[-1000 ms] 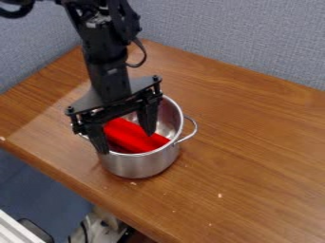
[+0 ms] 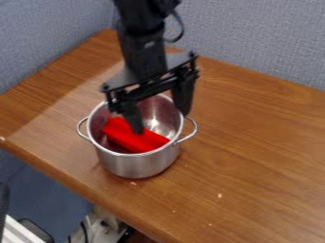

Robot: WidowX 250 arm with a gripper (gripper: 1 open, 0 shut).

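A silver two-handled pot [image 2: 137, 163] stands on the wooden table [image 2: 248, 171] near its front-left edge. A red object [image 2: 135, 138] lies inside it. My black gripper [image 2: 146, 102] is open above the pot, one finger over the red object and the other near the rear-right of the rim, with nothing seen held between them.
The table is clear to the right and behind. Blue-grey panels [image 2: 254, 38] border the back and left. The table edge drops away at the lower left, where cables and pale hardware show.
The arm has risen and moved back and to the right, away from inside the pot. The red object remains in the pot.
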